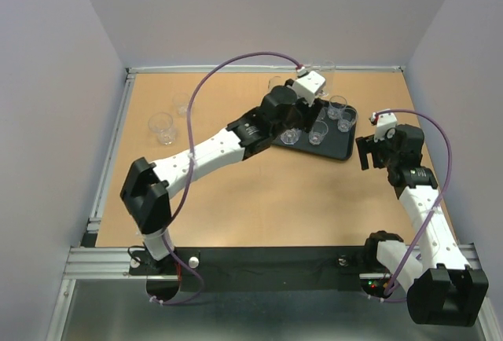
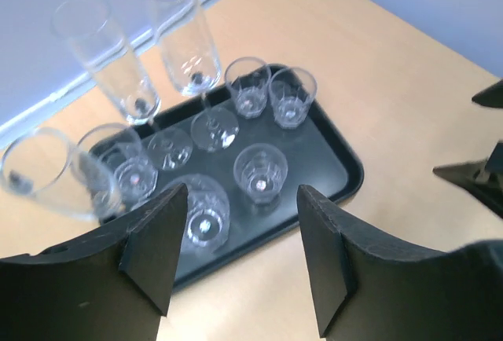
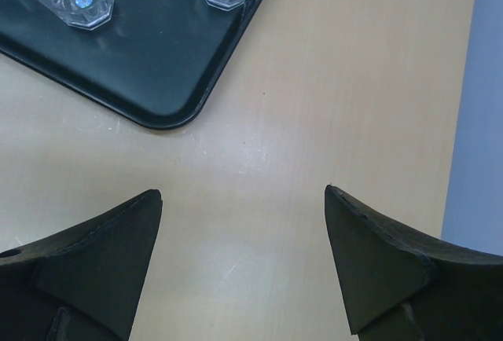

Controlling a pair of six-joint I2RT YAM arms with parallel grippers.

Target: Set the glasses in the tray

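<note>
A black tray (image 1: 334, 146) at the table's back right bears several clear glasses, some short tumblers and some stemmed. A short tumbler (image 2: 261, 174) stands upright near the tray's front edge, clear of my left gripper. That gripper is open above the tray, and no glass is held between its fingers. Two tumblers (image 1: 163, 128) close together and another glass (image 1: 181, 105) stand on the table at the back left. My right gripper stands open over bare table, to the right of the tray's corner.
Tall stemmed glasses (image 2: 181, 31) rise at the tray's back, and a large glass (image 2: 59, 172) stands on its left side. A wall (image 3: 483, 137) borders the table on the right. The front and middle of the table (image 1: 259, 203) are free.
</note>
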